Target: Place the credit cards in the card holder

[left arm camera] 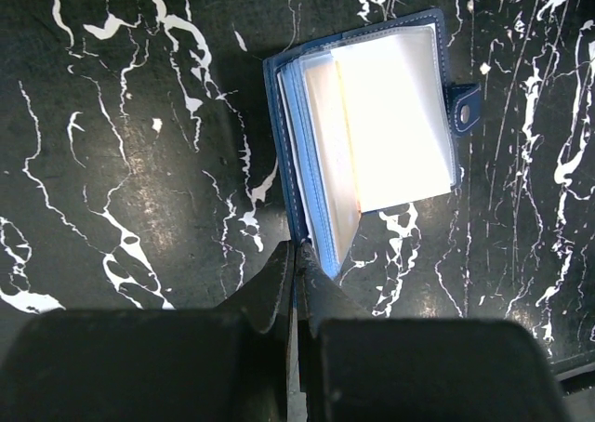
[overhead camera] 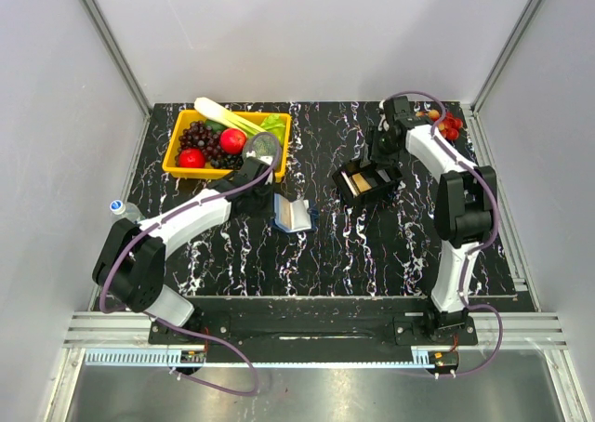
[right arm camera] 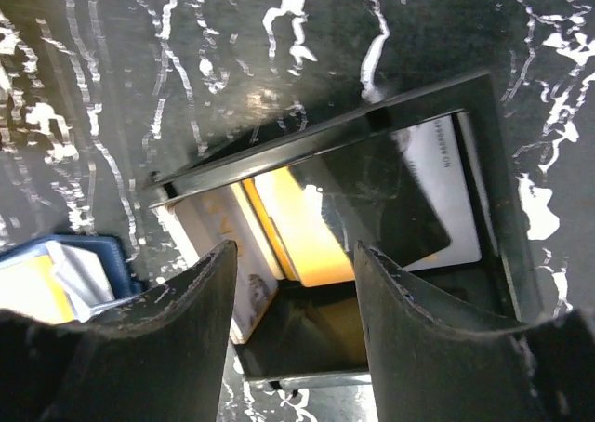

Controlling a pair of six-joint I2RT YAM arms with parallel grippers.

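The blue card holder (left arm camera: 395,115) lies open on the dark marble table, its clear sleeves showing. My left gripper is shut at its lower left edge; whether anything thin is between the fingertips is unclear. The black box (overhead camera: 358,197) holds several cards: a yellow-white card (right arm camera: 307,227), a dark card (right arm camera: 381,190), a silver one and a brownish one (right arm camera: 223,236). My right gripper is above the box, fingers apart, with nothing visible between them.
A yellow basket (overhead camera: 171,152) of fruit and vegetables sits back left, a water bottle (overhead camera: 125,210) at the left, red fruit (overhead camera: 449,126) at back right. The front table is clear.
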